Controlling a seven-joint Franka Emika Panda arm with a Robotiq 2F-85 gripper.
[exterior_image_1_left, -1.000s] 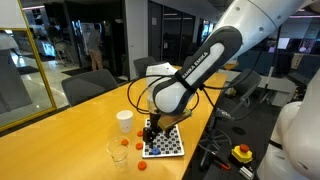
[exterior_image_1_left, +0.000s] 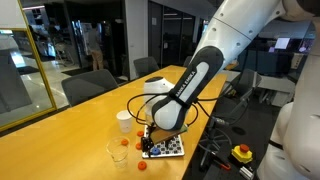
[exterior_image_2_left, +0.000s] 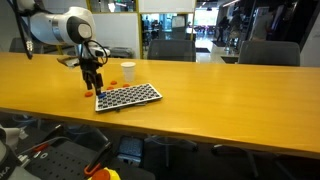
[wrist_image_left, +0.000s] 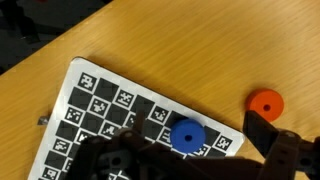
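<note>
My gripper is open, its two dark fingers (wrist_image_left: 262, 134) standing apart with nothing held between them. Between the fingers in the wrist view a blue disc (wrist_image_left: 187, 136) shows, lying on the end of a black-and-white checkered board (wrist_image_left: 92, 122). Exterior view 1 puts the gripper low over the board's near-left end, close above the blue disc (exterior_image_1_left: 155, 151). How much height separates fingertips and disc I cannot tell. An orange-red disc (wrist_image_left: 265, 103) lies on the table just off the board, near the right finger.
A white cup (exterior_image_1_left: 125, 121) and a clear glass (exterior_image_1_left: 118, 156) stand left of the board in exterior view 1. Loose orange-red discs lie around, one (exterior_image_1_left: 142, 166) near the table's front edge. In exterior view 2 the table (exterior_image_2_left: 230, 100) is clear right of the board.
My gripper has come down toward the board's end where the blue disc lies. The board, discs, cup and glass appear unmoved.
</note>
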